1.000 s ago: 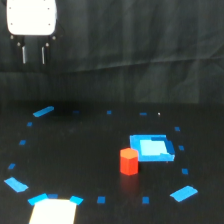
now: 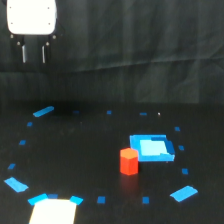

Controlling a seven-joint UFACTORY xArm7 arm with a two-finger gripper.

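Note:
My gripper (image 2: 34, 55) hangs at the upper left, a white housing with two thin fingers apart, open and with nothing between them, high above the dark table. A red hexagonal block (image 2: 129, 161) stands right of the middle of the table. Just behind it and to the right lies a blue square tray (image 2: 135, 143) with a white piece (image 2: 152, 147) inside. A pale, bright square object (image 2: 53, 212) is cut off at the bottom left edge.
Blue tape strips (image 2: 16, 184) and small blue squares mark the dark table around the objects. The table's middle and back left are clear. A dark curtain (image 2: 130, 50) hangs behind.

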